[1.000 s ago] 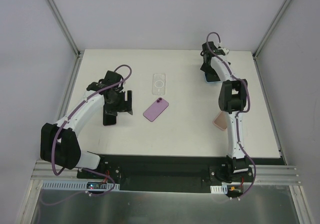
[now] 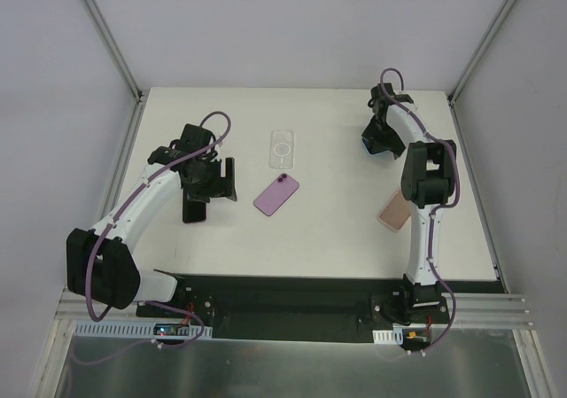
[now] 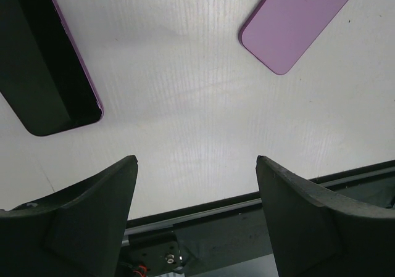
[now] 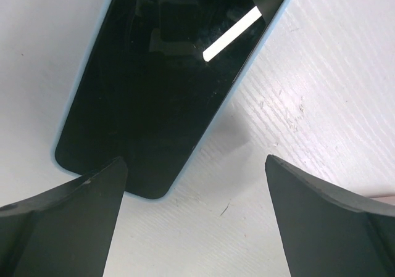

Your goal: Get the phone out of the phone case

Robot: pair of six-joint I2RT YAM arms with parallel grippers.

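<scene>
Beneath my right gripper lies a phone (image 4: 154, 86) with a dark face and a light-blue rim around its edge. Both fingers of that gripper stand wide open; in the right wrist view the left fingertip overlaps the phone's near end, and the gap is empty. On the left, my open left gripper has only bare table between its fingers. Beside it lies a black-faced phone (image 3: 43, 61) with a purple edge. A purple phone or case (image 2: 276, 195) lies back up near the middle, with a dark camera spot at its top.
A clear case (image 2: 282, 150) with a ring lies flat behind the purple piece. Close to the right arm there is a pinkish-tan flat piece (image 2: 394, 212). The middle and front of the white table (image 2: 328, 247) are otherwise free.
My right gripper has shifted toward the front and slightly right over the blue-rimmed phone. The left arm has moved only a little. The flat pieces on the table have stayed put, except the blue-rimmed phone, which has shifted toward the front.
</scene>
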